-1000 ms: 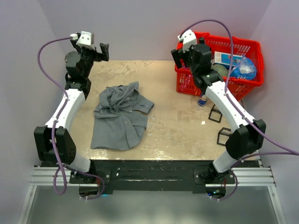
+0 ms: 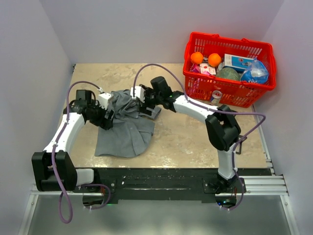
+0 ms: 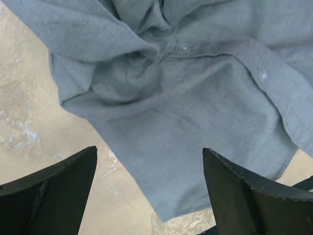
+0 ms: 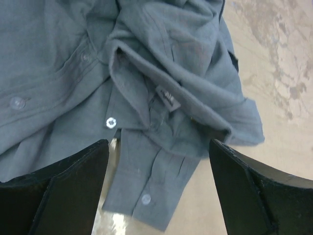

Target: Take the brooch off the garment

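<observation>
The grey garment (image 2: 129, 134) lies crumpled on the table, its upper part bunched in folds. Among those folds, the right wrist view shows a small grey rectangular piece (image 4: 167, 98) with pale marks; whether it is the brooch I cannot tell. A shiny round snap (image 4: 111, 122) sits on the cloth nearby. My right gripper hovers over this area, its fingers apart with nothing between them. My left gripper is over the garment's left side, open and empty. In the top view both grippers partly cover the cloth.
A red basket (image 2: 230, 90) full of fruit and packages stands at the back right, a can (image 2: 215, 97) by its front wall. Bare table (image 2: 181, 142) lies right of the garment. Grey walls close in the left, back and right.
Both arms have come down and inward over the garment: the left from the back left, the right leftward from beside the basket. The garment looks much the same where it shows.
</observation>
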